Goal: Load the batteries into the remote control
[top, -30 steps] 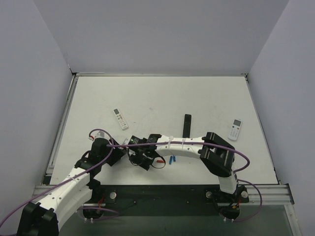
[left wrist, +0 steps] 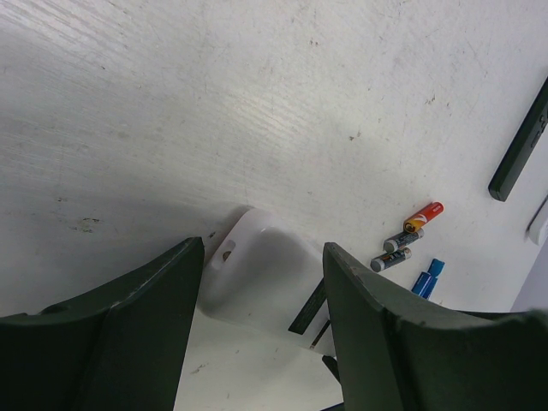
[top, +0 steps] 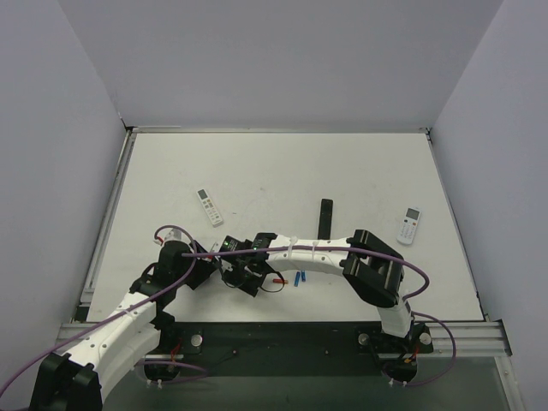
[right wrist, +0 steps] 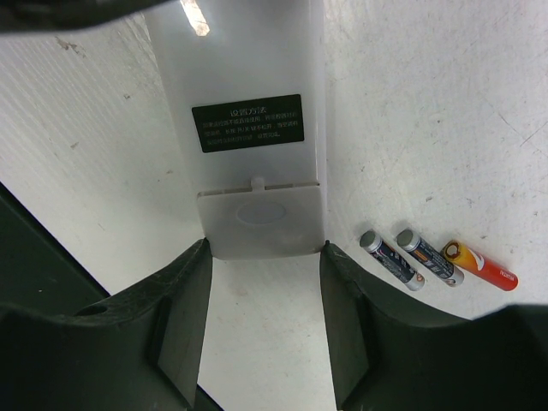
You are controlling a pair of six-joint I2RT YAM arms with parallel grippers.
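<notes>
A white remote control (right wrist: pixel 248 64) lies with its back to the right wrist view, a dark printed label on it. Its battery cover (right wrist: pixel 261 229) spans the gap of my right gripper, which is shut on the cover's sides. A thin dark line with a small notch runs along the cover's upper edge. In the left wrist view the remote's rounded end sits between the fingers of my left gripper; whether they press on it is unclear. Two dark batteries (right wrist: pixel 396 264) and an orange-red battery (right wrist: pixel 481 265) lie on the table; blue batteries (top: pixel 300 278) are close by.
Another white remote (top: pixel 209 207) lies behind the grippers, a black remote (top: pixel 325 219) right of centre and a white one (top: pixel 409 226) at far right. The right forearm (top: pixel 312 256) crosses low above the table near the batteries. The table's back half is clear.
In the top view my right gripper has shifted very slightly to the left. The left arm shows no visible movement, and the loose objects lie where they were.
</notes>
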